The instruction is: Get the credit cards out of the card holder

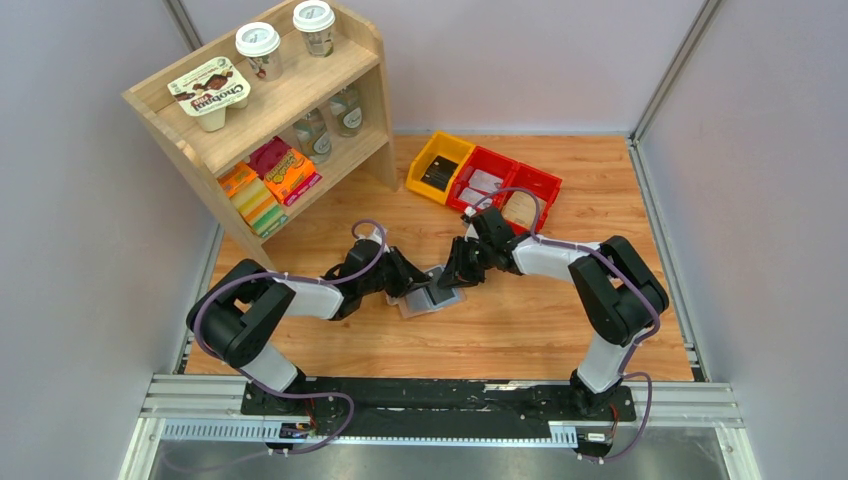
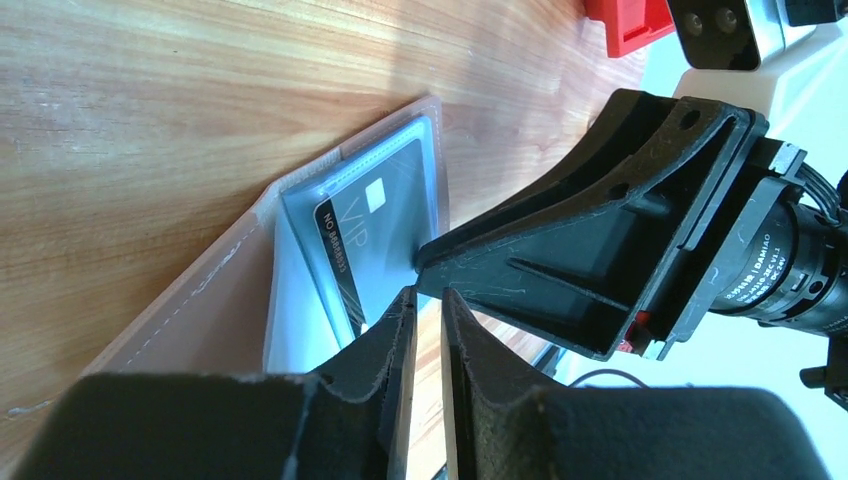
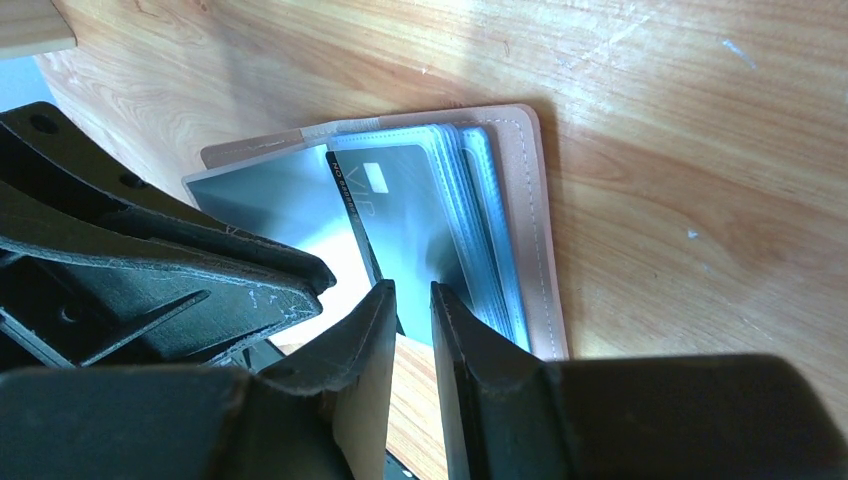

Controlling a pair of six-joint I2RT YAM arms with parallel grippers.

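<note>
The card holder (image 1: pixel 423 303) lies open on the wood table between the grippers, with pale brown cover and blue sleeves (image 3: pixel 485 225). A grey-blue card (image 2: pixel 375 220) marked VIP sits in it, with a black strip. My left gripper is at the holder's left side, fingertips slightly apart, nothing visible between them. My right gripper is over the card, fingers a little apart with card visible behind the gap. In each wrist view the other gripper reaches over the holder and hides part of it.
A wooden shelf (image 1: pixel 360 60) with cups, jars and snack boxes stands at the back left. Yellow (image 1: pixel 420 160) and red bins (image 1: pixel 545 185) sit at the back. The table's front and right are clear.
</note>
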